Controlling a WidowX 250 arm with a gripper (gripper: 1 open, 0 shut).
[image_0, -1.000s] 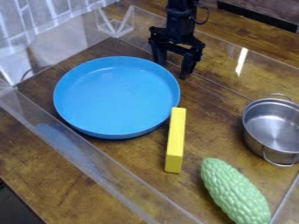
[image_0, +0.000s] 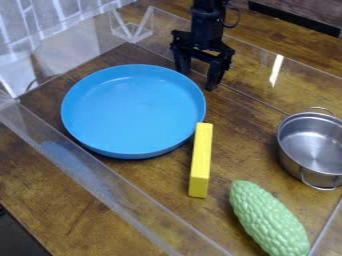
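A dark robot arm stands at the top centre, its gripper (image_0: 201, 66) low over the wooden table behind the blue plate; whether it is open or shut is hard to make out. The blue plate (image_0: 131, 108) lies at centre left. A yellow block (image_0: 202, 158) lies just in front of it to the right. A steel pot (image_0: 313, 145) stands at the right edge, and a green bumpy vegetable-like object (image_0: 267, 215) lies at the bottom right.
Clear plastic walls border the wooden table (image_0: 107, 205). Bare wood is free in front of the plate at lower left and between the gripper and the pot.
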